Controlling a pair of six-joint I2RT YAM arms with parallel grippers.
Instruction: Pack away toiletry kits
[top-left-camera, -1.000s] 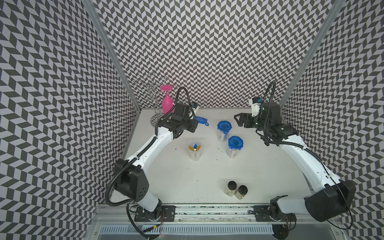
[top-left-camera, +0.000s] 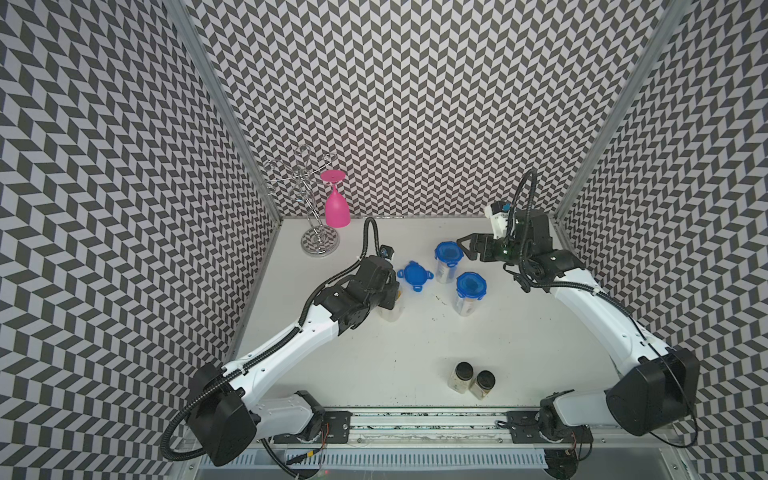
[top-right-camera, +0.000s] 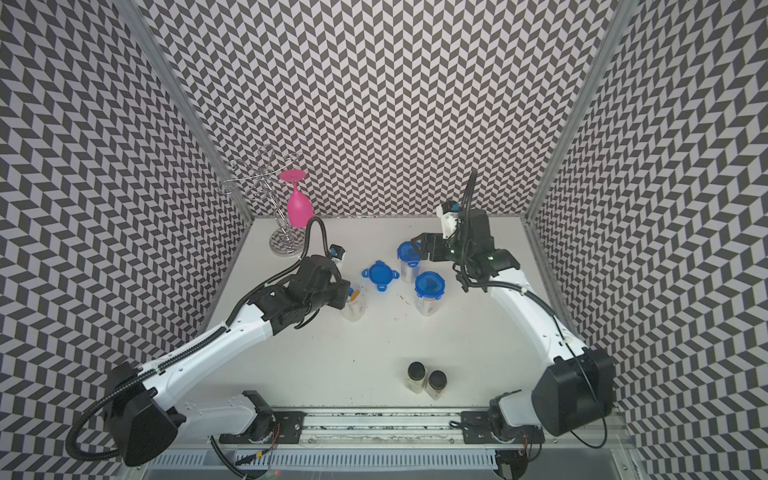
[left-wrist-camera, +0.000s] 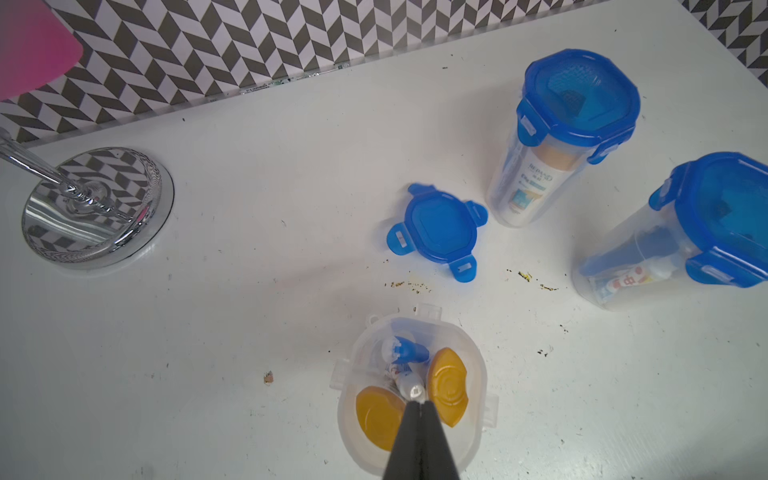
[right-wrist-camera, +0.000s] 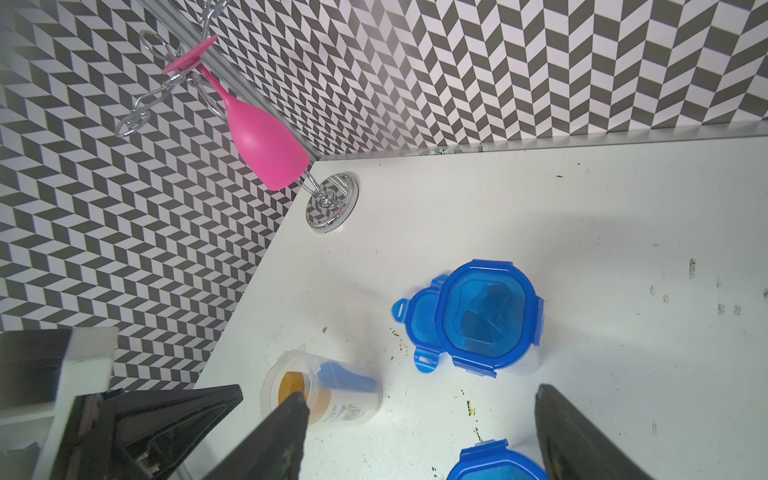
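An open clear container (left-wrist-camera: 472, 384) stands center-left with orange and blue-white items inside; my shut left gripper is over it, nothing visible between its fingers. A loose blue lid (left-wrist-camera: 440, 228) lies just behind it. Two clear kits with blue lids, a rear one (left-wrist-camera: 580, 96) and a front one (left-wrist-camera: 724, 212), stand to the right. My right gripper hangs above and right of these kits, fingers apart with nothing between them.
A chrome stand (top-left-camera: 320, 240) holding a pink glass (top-left-camera: 337, 208) is at the back left. Two dark-capped jars (top-left-camera: 462, 376) stand at the front edge. The far right of the table is clear.
My left gripper came down and forward over the open container; the blue lid that was raised near it now lies on the table. My right gripper moved slightly left and down.
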